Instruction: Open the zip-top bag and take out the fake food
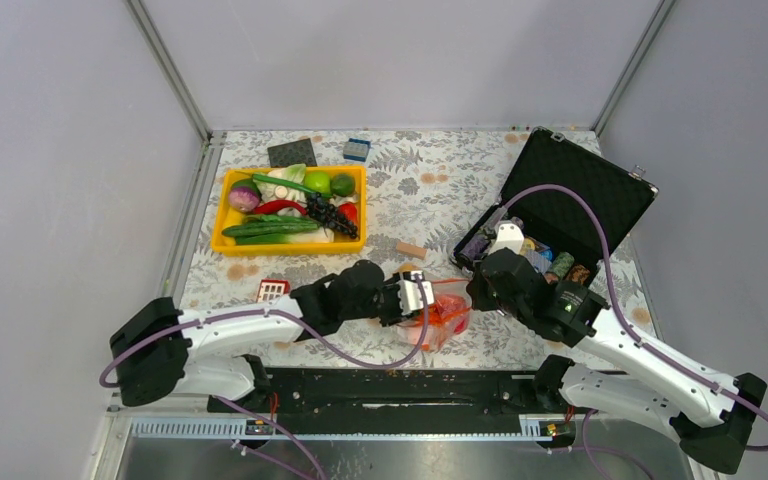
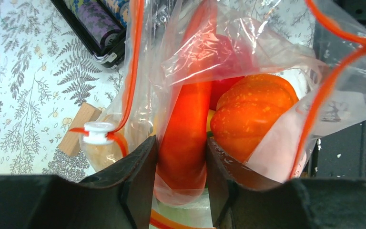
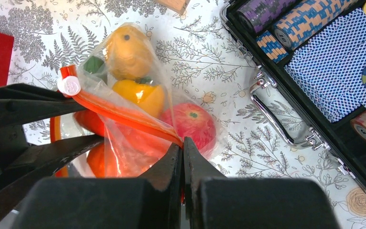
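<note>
The clear zip bag (image 1: 440, 330) with orange zipper lies near the table's front, full of fake food: a pumpkin (image 2: 252, 114), a yellow pepper (image 3: 138, 98), a tomato (image 3: 190, 124) and others. My left gripper is shut on a long red-orange food (image 2: 186, 114) at the bag's open mouth, with plastic film around it. My right gripper is shut on the orange zipper edge (image 3: 152, 126) on the other side, pulled taut toward its fingertips.
A yellow tray of vegetables (image 1: 222, 240) stands back left. An open case of chips and cards (image 3: 295, 105) sits right. A wooden block (image 1: 410, 249) and a red object (image 1: 272, 287) lie nearby; the back middle is fairly clear.
</note>
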